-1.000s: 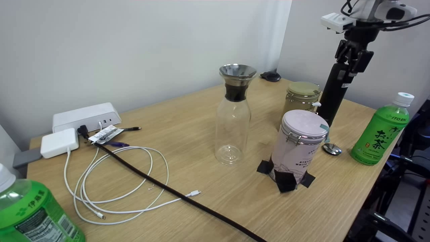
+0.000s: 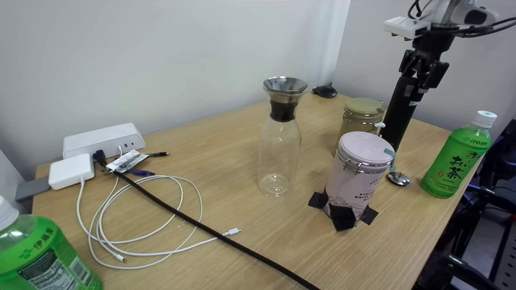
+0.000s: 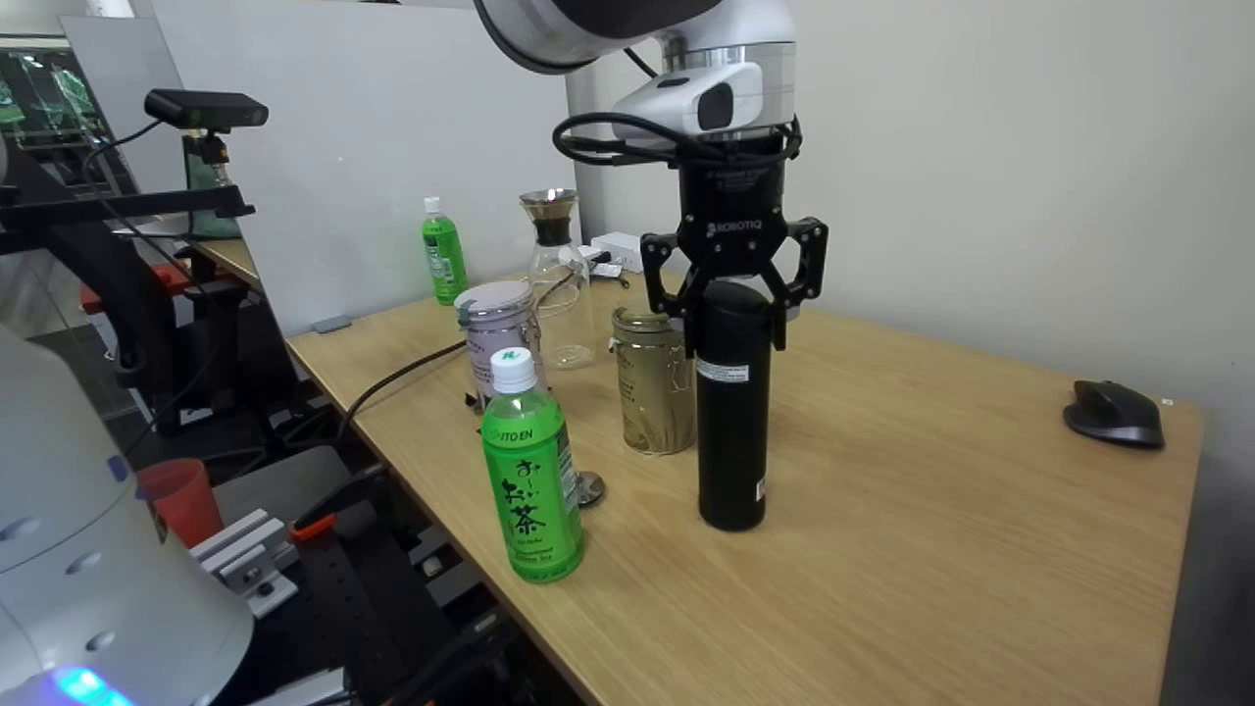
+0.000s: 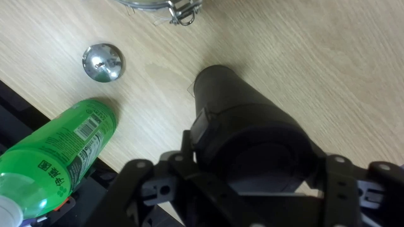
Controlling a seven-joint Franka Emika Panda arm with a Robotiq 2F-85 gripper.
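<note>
A tall black bottle [image 3: 731, 453] stands upright on the wooden table, with a small white label near its upper part. My gripper [image 3: 735, 334] reaches down from above, one finger on each side of the bottle's top. In exterior view 2 the fingers lie close along its sides; whether both press on it cannot be made out. From the wrist, the black bottle [image 4: 242, 106] fills the space between the fingers, its base resting on the wood. Exterior view 1 shows the bottle [image 2: 400, 113] partly behind the jars.
Close by stand a green tea bottle [image 3: 535, 488], an olive clip-top jar [image 3: 655, 394] and a small metal lid [image 4: 102, 62]. Farther along are a pink jar [image 2: 358, 179] and a glass carafe [image 2: 279, 150]. Bare table [image 3: 941, 529] lies right of the black bottle in exterior view 2.
The arm and gripper have shifted only very slightly over the black bottle. The other objects stand where they were.
</note>
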